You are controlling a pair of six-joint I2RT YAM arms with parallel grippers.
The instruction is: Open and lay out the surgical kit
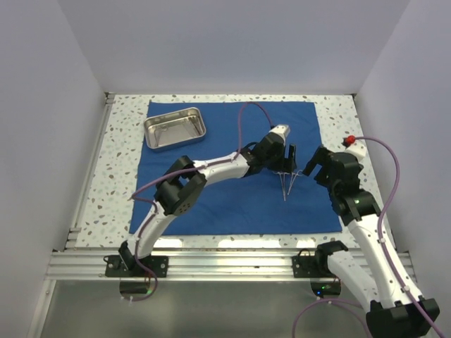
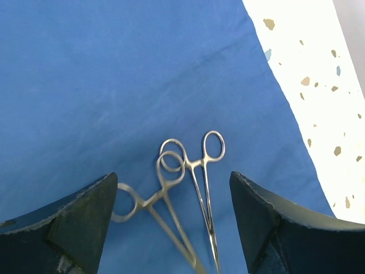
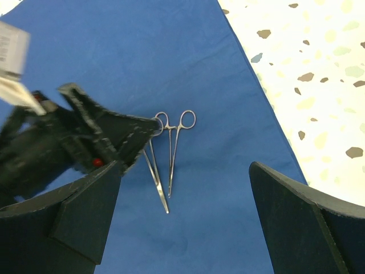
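Observation:
On the blue cloth (image 1: pixel 232 211) are two silver ring-handled instruments. The left one (image 2: pixel 182 245) shows large in the left wrist view. One of its rings overlaps a ring of the right instrument (image 2: pixel 206 194). Both have their tips toward the near side, as the right wrist view shows for the left instrument (image 3: pixel 161 194) and the right one (image 3: pixel 172 154). My left gripper is open at the rings, its fingers apart on either side and holding nothing. To the right, my right gripper (image 1: pixel 312 166) hangs open and empty. A metal tray (image 1: pixel 156 145) stands at the back left.
The tray has a faint thin shape inside. Speckled table (image 1: pixel 102 183) borders the cloth, and the cloth's middle front is clear. My left arm (image 1: pixel 229 167) reaches across the cloth. A purple cable (image 1: pixel 396 169) arcs along the right arm.

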